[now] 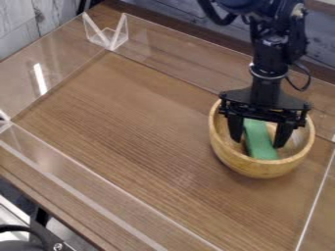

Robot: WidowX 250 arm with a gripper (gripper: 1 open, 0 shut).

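A round tan wooden bowl (260, 166) sits on the right of the table with a green object (258, 143) lying inside it. My black gripper (264, 125) is down at the bowl from above, open, its fingers on either side of the green object's upper part. Whether they touch it cannot be told.
The wooden table (118, 147) is clear across the middle and left. A clear plastic V-shaped piece (109, 29) stands at the back left. A dark object (23, 238) is cut off at the bottom left corner.
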